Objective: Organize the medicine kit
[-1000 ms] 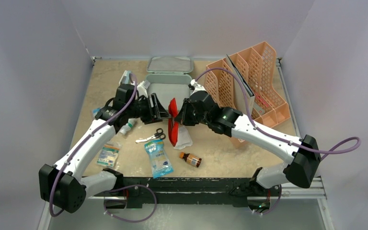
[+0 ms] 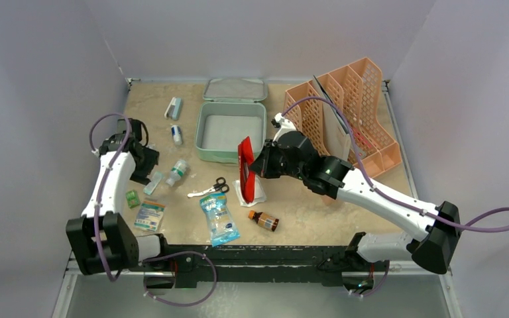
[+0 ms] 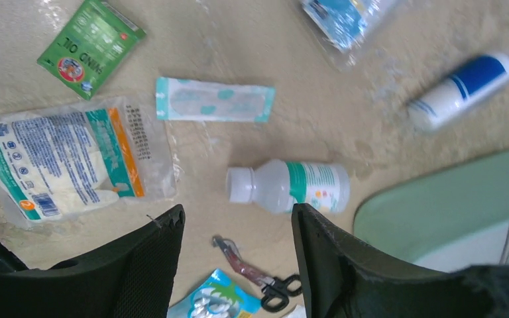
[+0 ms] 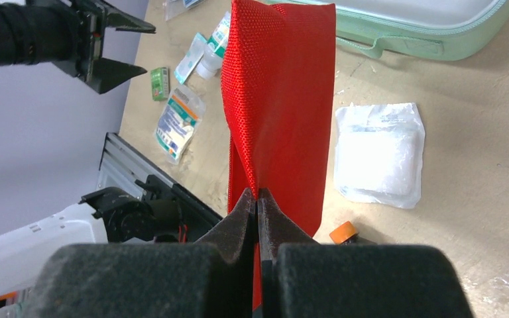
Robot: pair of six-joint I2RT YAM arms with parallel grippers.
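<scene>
My right gripper is shut on a red pouch (image 4: pixel 285 119), hanging beside the open mint case (image 2: pixel 230 126). My left gripper is open, empty, above the left-side items: a green packet (image 3: pixel 91 48), a dressing pack (image 3: pixel 73 162), a teal-white sachet (image 3: pixel 214 99), a white bottle (image 3: pixel 318 185) and a blue-white tube (image 3: pixel 460 89). Scissors (image 2: pixel 213 187), a blue bag (image 2: pixel 218 218), a brown bottle (image 2: pixel 263 220) and a white pad (image 4: pixel 378 152) lie on the table.
A peach rack (image 2: pixel 364 126) with folders stands at the right. The table (image 2: pixel 305 218) has free room at the front right. Grey walls surround it.
My left gripper has moved away from the red pouch toward the left side. My right arm shifted slightly right with the pouch.
</scene>
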